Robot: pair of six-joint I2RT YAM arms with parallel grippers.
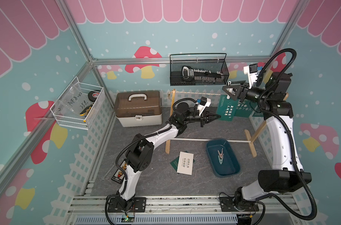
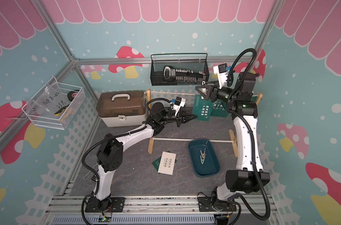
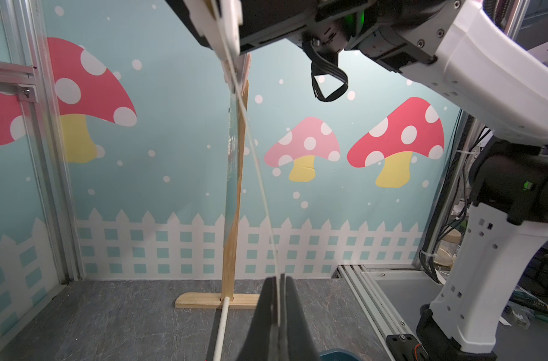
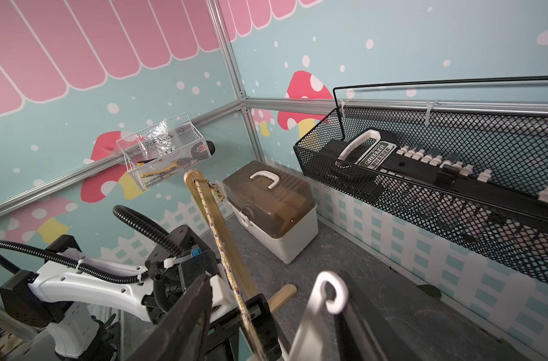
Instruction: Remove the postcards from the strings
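Observation:
Green postcards hang from the string (image 4: 225, 255): a front one (image 1: 227, 110), one behind it (image 1: 243, 110) and a partly covered one at the right. My left gripper (image 1: 219, 115) is shut at the front card's left side; in the left wrist view the card's thin edge (image 3: 263, 192) runs between its fingertips. A white hooked clip (image 4: 309, 319) sits at the card's top. My right gripper (image 1: 228, 92) is open around this clip and the string, a visible gap on the left side of the clip in the right wrist view.
A white postcard (image 1: 185, 163) lies over a green one on the floor. A blue tray (image 1: 234, 173) holds loose clips. The wooden rack's post (image 1: 167, 146) stands beside the left arm. A black mesh basket (image 1: 199, 80) hangs behind; a toolbox (image 1: 137, 108) stands back left.

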